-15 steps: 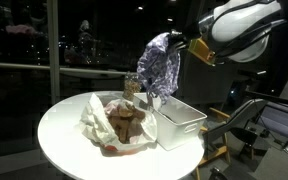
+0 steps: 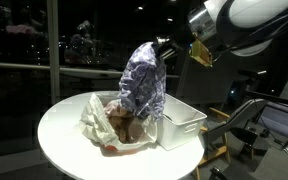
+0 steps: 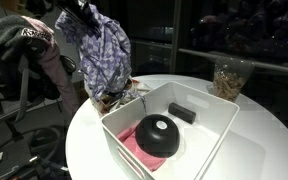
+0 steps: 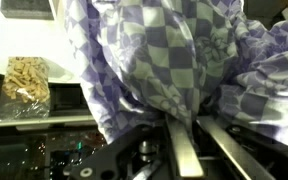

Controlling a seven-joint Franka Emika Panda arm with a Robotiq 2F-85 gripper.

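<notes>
A checkered purple-and-white cloth (image 2: 144, 82) hangs bunched from my gripper (image 2: 162, 48), which is shut on its upper part. The cloth's lower end hangs over a white bag (image 2: 96, 124) with brown contents (image 2: 131, 127), hiding part of both. Whether the cloth touches the bag cannot be told. In the wrist view, folds of the cloth (image 4: 154, 60) fill most of the picture and cover the fingertips. From the other side, the cloth (image 3: 104, 55) hangs just beyond the corner of the white box (image 3: 212, 115).
Inside the box lie a black bowl (image 3: 157, 136), a pink cloth (image 3: 130, 143) and a dark block (image 3: 182, 114). A clear container of tan pieces (image 3: 230, 78) stands near the table's far edge. The round white table (image 2: 62, 128) is bare at the left.
The cloth and gripper have moved left and toward the bag in exterior view 1, away from above the box. The cloth now covers the clear container from view. Bag and box have stayed put.
</notes>
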